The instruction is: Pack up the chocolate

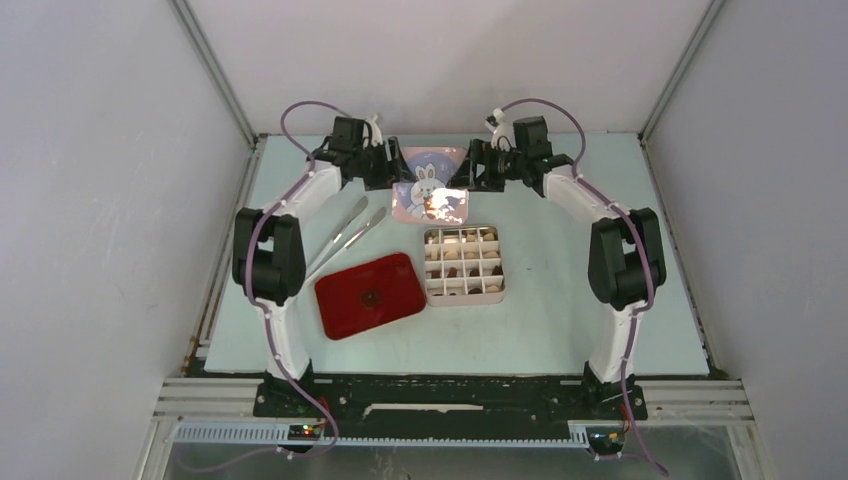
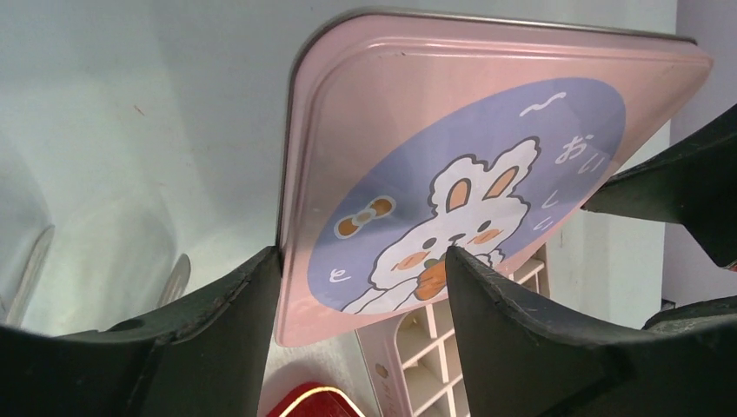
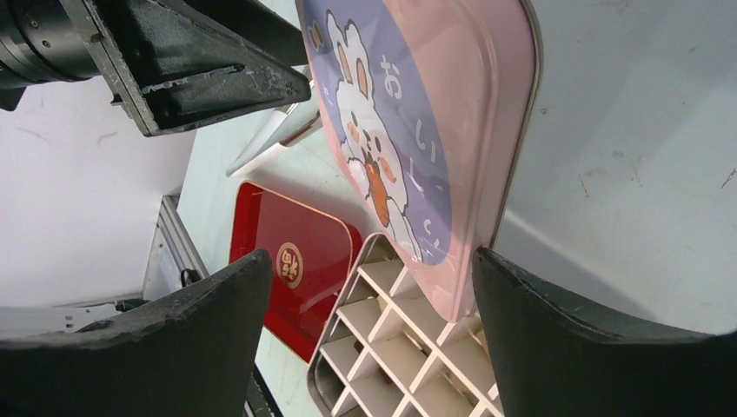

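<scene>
A pink lid with a rabbit picture (image 1: 430, 200) hangs tilted over the back middle. My left gripper is shut on its left edge. My right gripper is at the lid's opposite edge, with a rim between its fingertips; whether it is closed on it I cannot tell. Below the lid stands the divided box (image 1: 463, 298) with chocolates in several compartments, light and dark pieces.
A red tray (image 1: 368, 315) lies at the front left of the box, and long silver tongs (image 1: 353, 237) lie behind it. The table right of the box is clear.
</scene>
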